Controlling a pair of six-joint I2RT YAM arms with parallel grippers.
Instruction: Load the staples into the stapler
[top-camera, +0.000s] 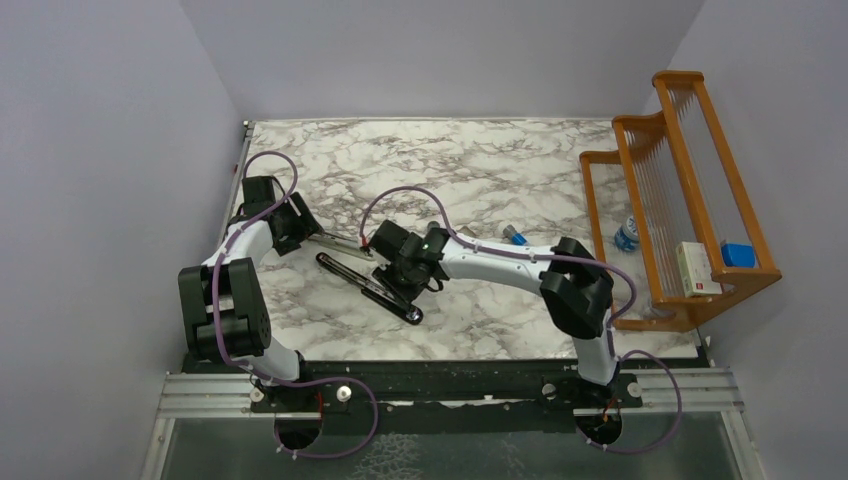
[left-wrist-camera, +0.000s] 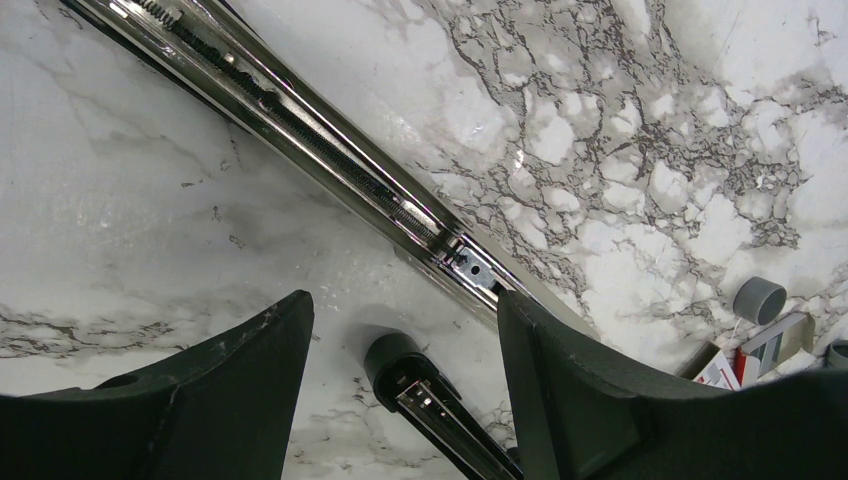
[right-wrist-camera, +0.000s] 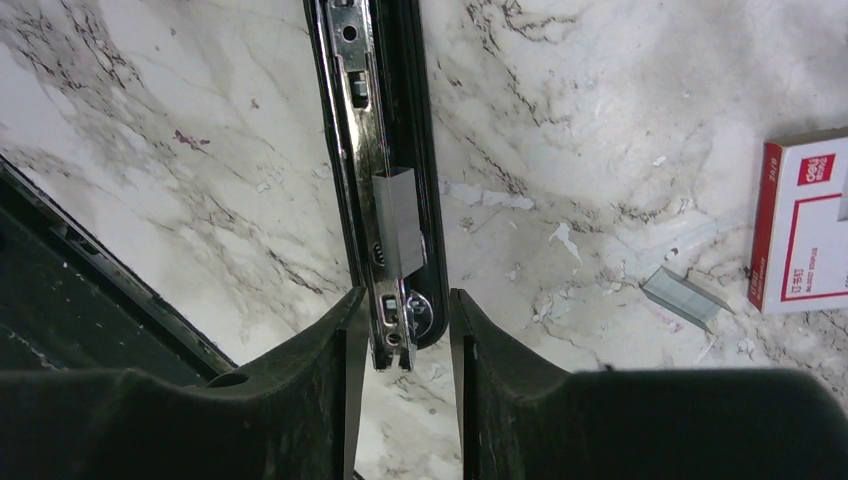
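Observation:
A black stapler (top-camera: 340, 271) lies opened out on the marble table. Its metal magazine rail (right-wrist-camera: 362, 130) fills the middle of the right wrist view. A grey staple strip (right-wrist-camera: 402, 225) leans along the right side of that rail, near its lower end, tilted rather than flat. My right gripper is part open around the rail's end in that view, clear of the strip. A long silver channel with a spring (left-wrist-camera: 330, 150) lies diagonally in the left wrist view. My left gripper is part open, nothing held between its fingertips; the stapler's black end (left-wrist-camera: 392, 360) shows between them.
A red and white staple box (right-wrist-camera: 805, 225) and a loose staple strip (right-wrist-camera: 687, 298) lie right of the stapler. A wooden rack (top-camera: 690, 200) stands at the table's right. The back of the table is clear.

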